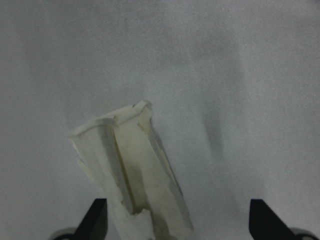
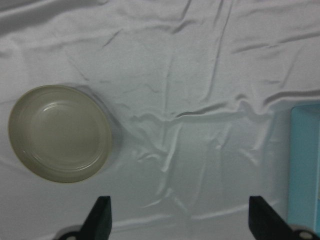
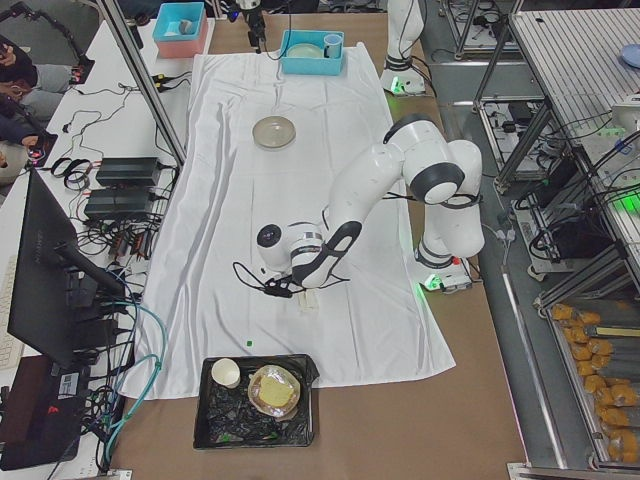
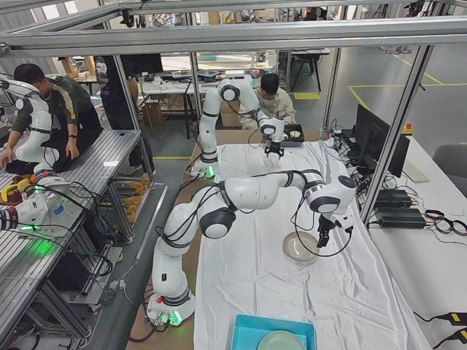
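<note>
A flattened cream paper bag (image 1: 140,165) lies on the white cloth; in the camera left view it (image 3: 308,301) is partly hidden under my left arm. My left gripper hangs over it, open, the bag lying between and below its fingers. My right gripper is open above the cloth at the far end, near a grey-beige plate (image 2: 60,133), with nothing between its fingers.
A blue bin (image 3: 310,65) with a dish and cup stands at the far end. A black tray (image 3: 225,430) holding a white cup (image 3: 226,372) and a plate with a yellow item is at the near edge. The cloth between is mostly clear.
</note>
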